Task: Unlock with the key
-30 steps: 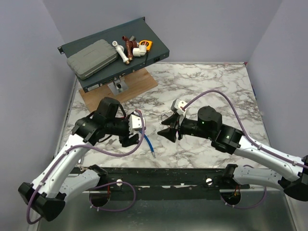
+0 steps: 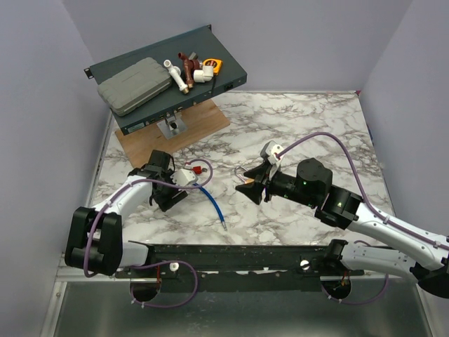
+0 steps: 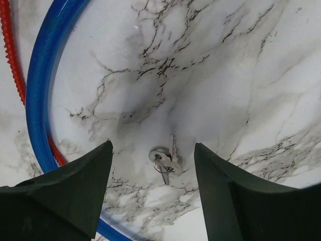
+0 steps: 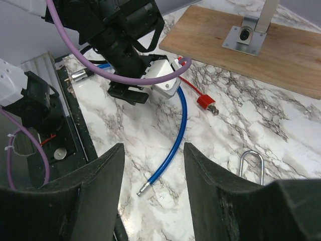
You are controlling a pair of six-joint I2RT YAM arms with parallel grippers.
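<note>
A small bunch of silver keys on a ring lies on the marble table in the left wrist view. My left gripper is open above it, and the keys appear in the gap between its fingers, not gripped. In the top view this gripper is low over the left side of the table, hiding the keys. My right gripper hovers right of centre, open and empty. A metal U-shaped shackle shows in the right wrist view; a finger covers what lies below it.
A blue hose with a metal tip curves across the table beside the left gripper. A red connector on a red cable lies near it. Behind stands a wooden board carrying a raised dark shelf. The table's right rear is clear.
My left arm has swung left and drawn down toward the table, its gripper now farther from the right one. The right gripper shifted slightly to the right.
</note>
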